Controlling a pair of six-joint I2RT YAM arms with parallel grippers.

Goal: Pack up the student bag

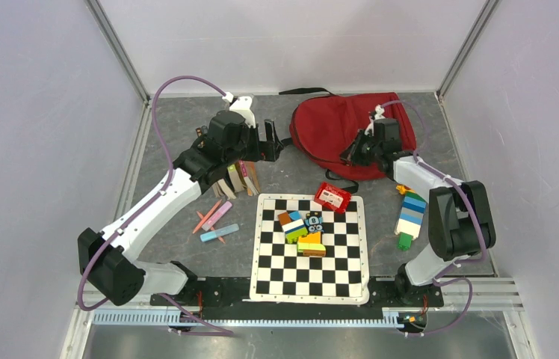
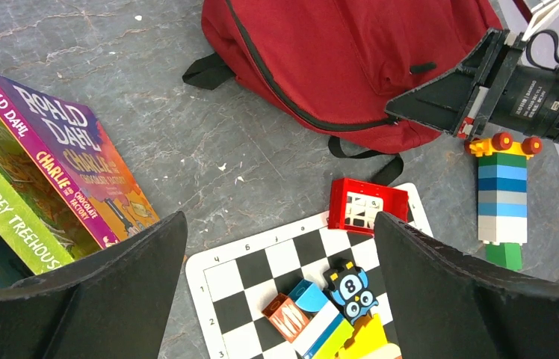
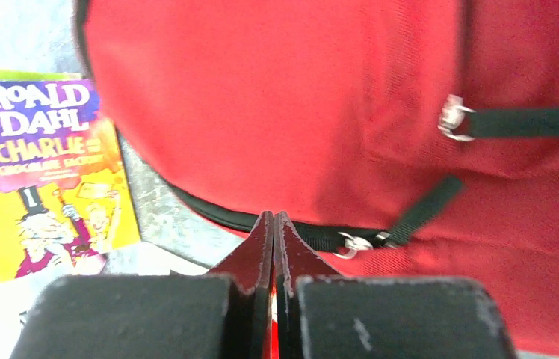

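The red bag lies flat at the back, black zipper along its front edge with pulls in the right wrist view. My right gripper is over that front zipper edge, fingers shut together with nothing visible between them. My left gripper hangs open at left of the bag, above books, one titled Charlie and the Chocolate Factory. Coloured pens lie below the books.
A checkered board holds toy bricks and a red tray. A brick stack lies at the right. Bare floor shows between books and bag.
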